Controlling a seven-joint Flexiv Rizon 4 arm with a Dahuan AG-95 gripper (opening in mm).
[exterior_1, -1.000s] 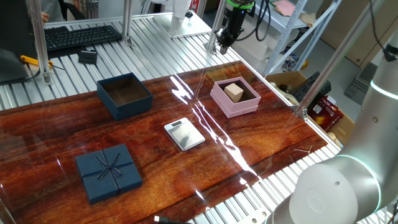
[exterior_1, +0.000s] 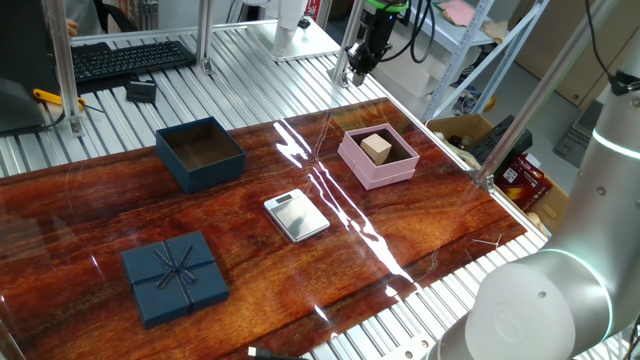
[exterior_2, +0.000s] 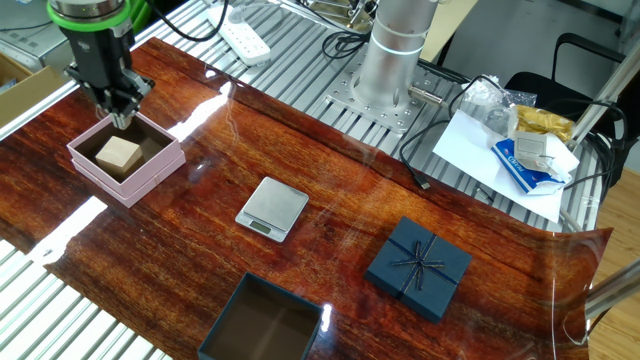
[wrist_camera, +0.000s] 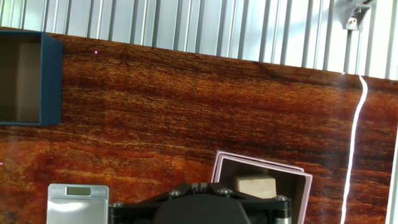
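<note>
A pale wooden block (exterior_2: 118, 154) sits inside the open pink box (exterior_2: 152, 178), and exterior view 1 shows the same block (exterior_1: 376, 149) in there. In exterior view 2 my gripper (exterior_2: 122, 121) points down in front of the box's far side; its height above the box is hard to judge. Its fingers come together at the tips in the wrist view, so the gripper looks shut, with nothing visible between them. The block (wrist_camera: 255, 186) shows to the right of the fingertips, partly hidden below by the gripper's linkage.
A silver scale (exterior_2: 273, 209) lies mid-table with an empty dark blue box (exterior_1: 201, 171) beyond it. The blue lid with a bow (exterior_1: 175, 278) lies apart. Bare wood-patterned mat (wrist_camera: 155, 99) surrounds these things. A cable (exterior_2: 409, 160) runs onto the mat near the robot-base column (exterior_2: 389, 60).
Compared with about a second ago, nothing on the mat has visibly moved. Against one second ago, the arm at the right edge has shifted very slightly; the boxes, block and scale stay put.
</note>
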